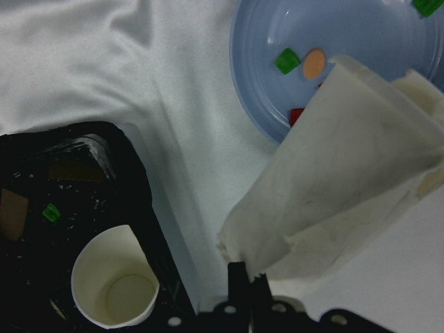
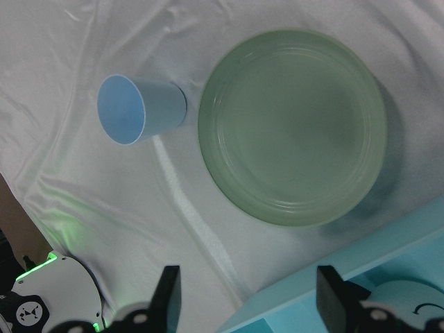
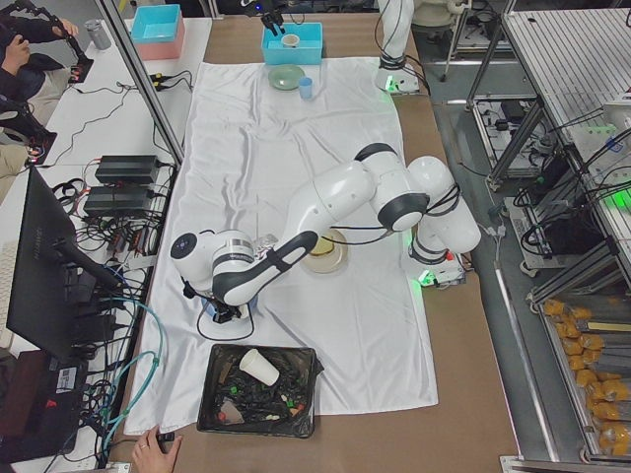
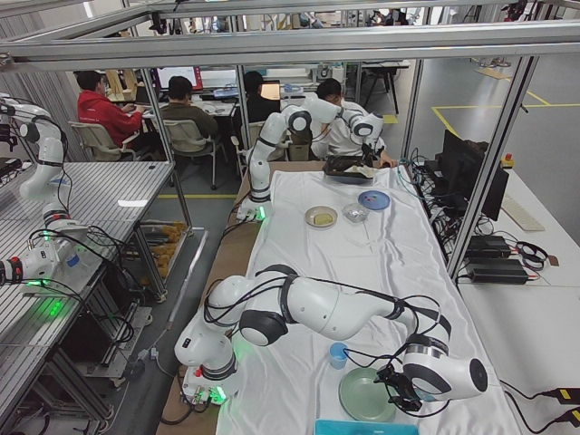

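My left gripper is shut on a crushed white paper (image 1: 333, 180) cup, which hangs over the blue plate (image 1: 263, 41) with its small green, red and beige bits. A lined black bin (image 3: 212, 389) stands nearby, holding a white cup (image 1: 111, 277) and scraps. At the far end, my right gripper stands open above the cloth, between a green plate (image 2: 291, 125) and a blue bin (image 2: 374, 250). A light blue cup (image 2: 156, 107) lies or stands left of that plate; nothing is between the right fingers.
A beige plate (image 4: 309, 217) with yellow food and a foil item (image 4: 355, 213) sit near the left arm. The middle of the white cloth (image 3: 276, 128) is clear. Monitors and cables line one side; a person's hand (image 3: 158, 453) is by the black bin.
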